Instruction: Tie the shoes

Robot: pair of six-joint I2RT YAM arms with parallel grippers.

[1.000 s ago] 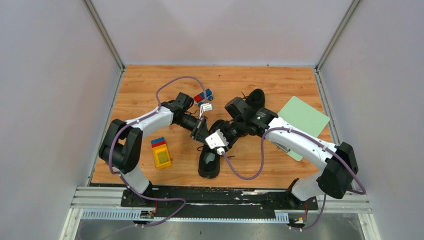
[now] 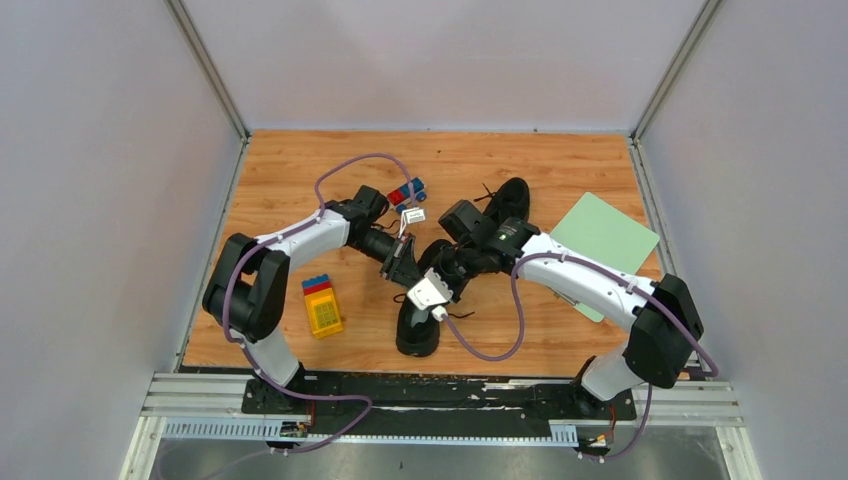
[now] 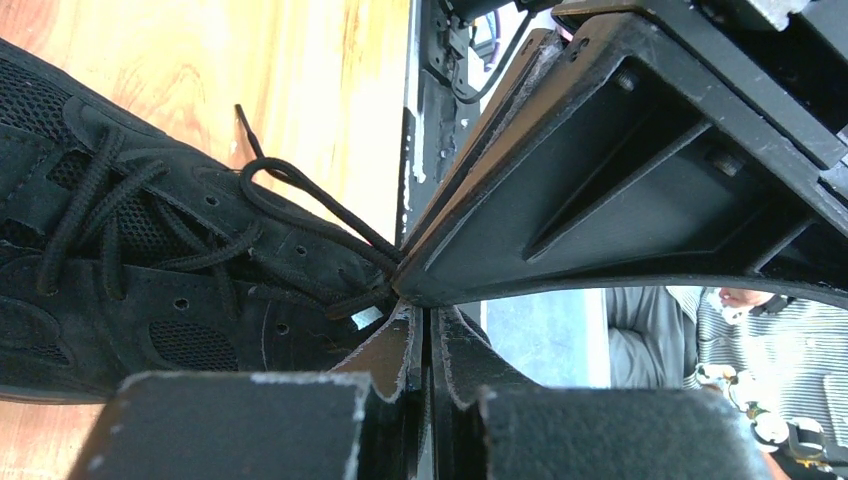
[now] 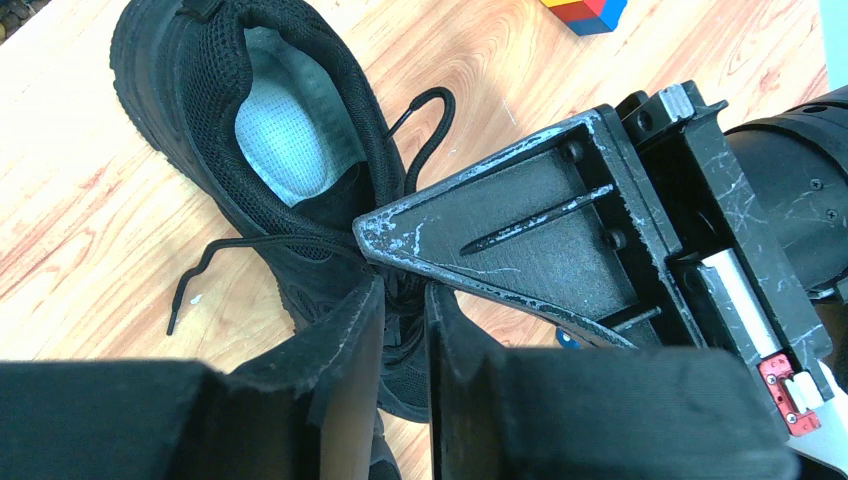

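A black shoe point(image 2: 418, 335) lies near the table's front middle, its light insole point(image 4: 290, 120) showing in the right wrist view. Its loose black laces point(image 4: 200, 262) trail to both sides. My left gripper is shut at the laces, pinching where they meet the shoe; what exactly is between its tips is partly hidden. My right gripper is low over the same laced part, its fingers part open around dark lace loops, with the other gripper's body close beside it. A second black shoe point(image 2: 512, 198) lies behind, toward the back right.
A yellow block toy point(image 2: 325, 312) lies at the left, a small toy vehicle point(image 2: 414, 190) at the back middle. A green board point(image 2: 605, 235) lies at the right. Both arms crowd the middle; the back edge is otherwise clear.
The right arm and wrist have shifted slightly toward the front left, over the shoe. The left arm has barely moved.
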